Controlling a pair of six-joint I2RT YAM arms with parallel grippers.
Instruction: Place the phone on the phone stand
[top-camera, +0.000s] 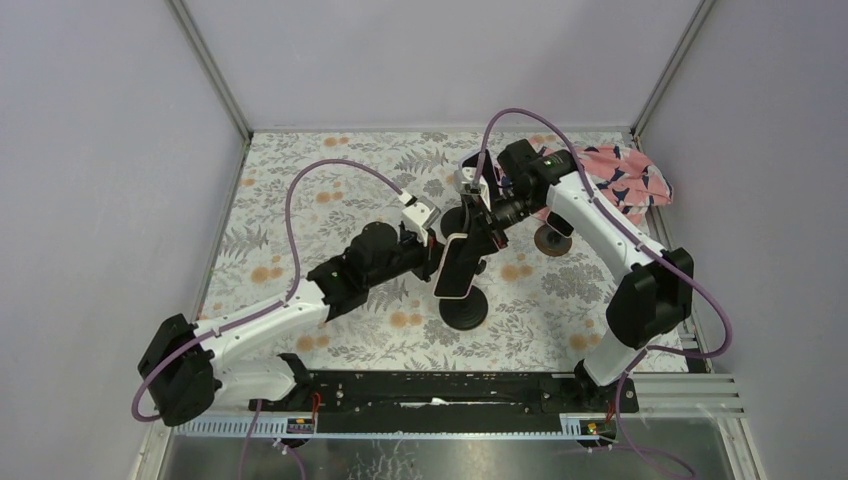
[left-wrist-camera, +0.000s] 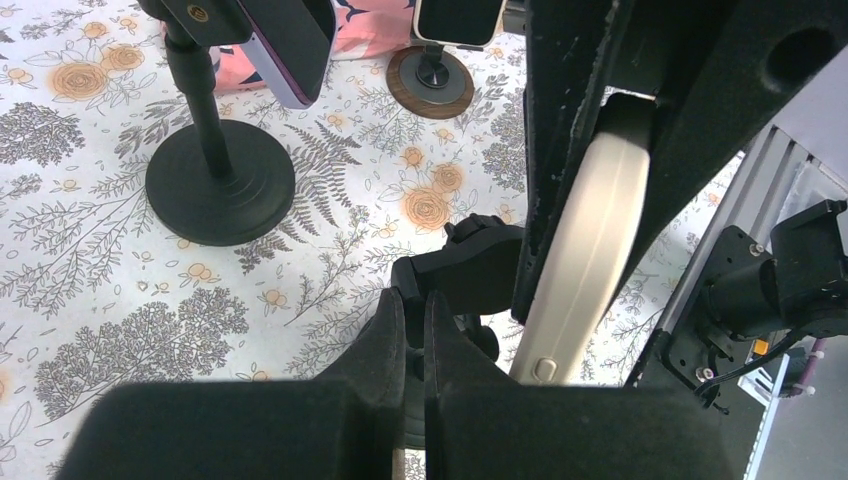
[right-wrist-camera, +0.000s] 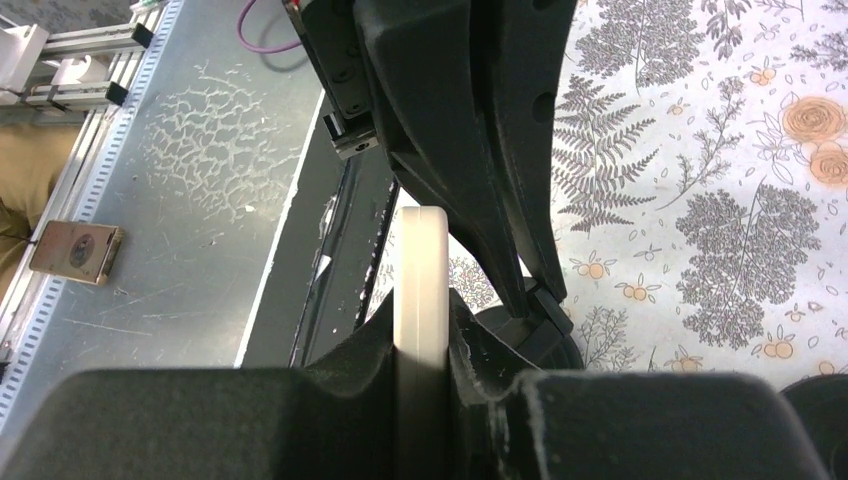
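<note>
A phone in a pale case (top-camera: 458, 268) hangs over the round base of a black stand (top-camera: 463, 310) in the middle of the table. My right gripper (top-camera: 478, 228) is shut on the phone, whose pale edge (right-wrist-camera: 420, 280) runs between its fingers. My left gripper (top-camera: 434, 256) is just left of the phone, shut on a black part of the stand (left-wrist-camera: 455, 270), which is partly hidden behind the phone and fingers. In the left wrist view the phone's pale side (left-wrist-camera: 585, 250) stands beside that part, held by the right gripper.
Other stands with phones stand behind: a black one (left-wrist-camera: 220, 190) and one on a wooden base (left-wrist-camera: 430, 90). A pink patterned cloth (top-camera: 620, 180) lies at the back right. The table's left side is clear.
</note>
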